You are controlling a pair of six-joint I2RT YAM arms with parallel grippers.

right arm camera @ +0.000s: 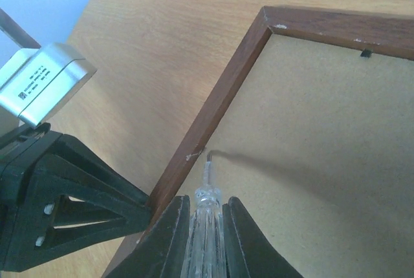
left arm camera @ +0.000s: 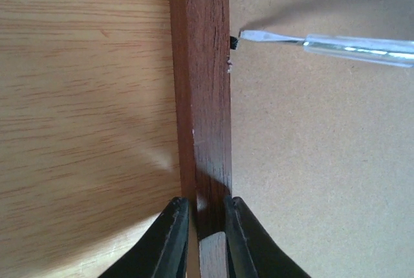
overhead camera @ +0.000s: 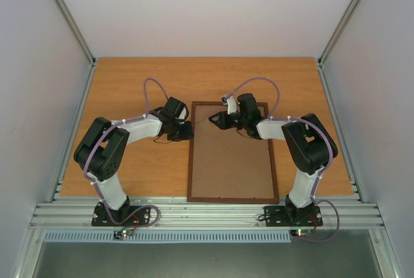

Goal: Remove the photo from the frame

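The picture frame (overhead camera: 192,161) lies face down, its brown backing board (overhead camera: 233,168) uppermost. My left gripper straddles the left rail (left arm camera: 210,97), one finger on either side; whether they press on the wood cannot be told. In the right wrist view, my right gripper is shut on the clear handle of a small screwdriver (right arm camera: 207,239). The flat tip (left arm camera: 251,35) of the tool is just beside a small black tab (left arm camera: 233,42) at the rail's inner edge, seen from the left wrist. The photo is hidden under the board.
Another dark tab (right arm camera: 366,53) shows along the top rail. Bare wooden table (overhead camera: 123,174) lies left of the frame and behind it. Both arms stand close together near the frame's upper left, the left finger (right arm camera: 84,207) near the screwdriver.
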